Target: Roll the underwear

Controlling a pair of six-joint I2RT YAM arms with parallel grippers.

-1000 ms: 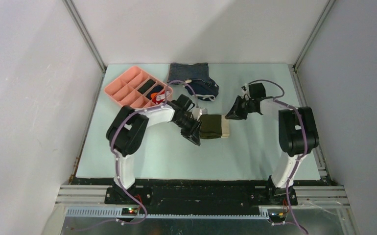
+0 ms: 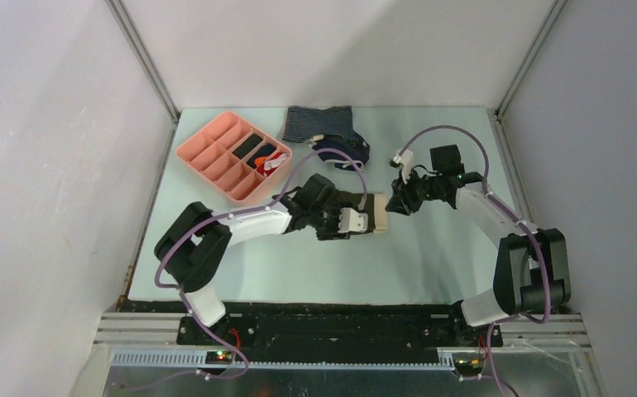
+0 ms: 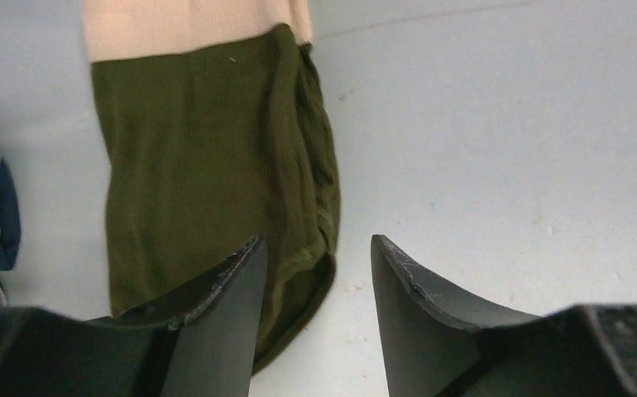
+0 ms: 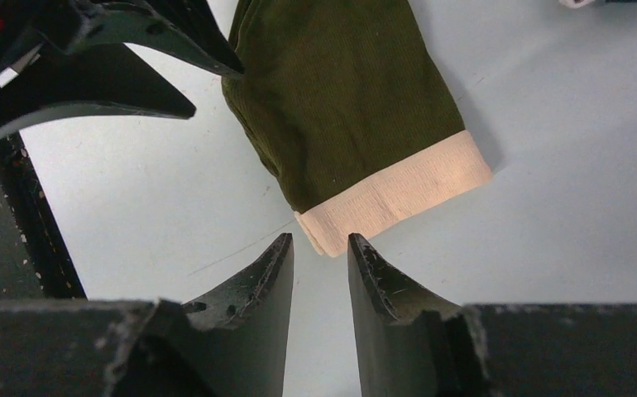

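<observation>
The underwear (image 2: 379,217) lies folded flat mid-table, dark green with a pale pink waistband; in the top view my left arm covers part of it. Open fingers mark my left gripper, whose left finger (image 3: 245,289) overlaps the green cloth's near end in the left wrist view. Nothing is gripped there. My right gripper, also open and empty, is just to the right of the waistband (image 4: 398,194). In the right wrist view, the left gripper's dark fingers (image 4: 92,91) reach the cloth's far left edge.
A pink divided box (image 2: 208,169) with several rolled items stands at the back left. Behind the underwear lie folded jeans (image 2: 319,122) and a dark blue garment (image 2: 344,155). Front and right of the table are clear.
The left gripper has shifted right over the green cloth, covering more of it. The right arm has moved forward toward the table's front by a little. The underwear looks unmoved.
</observation>
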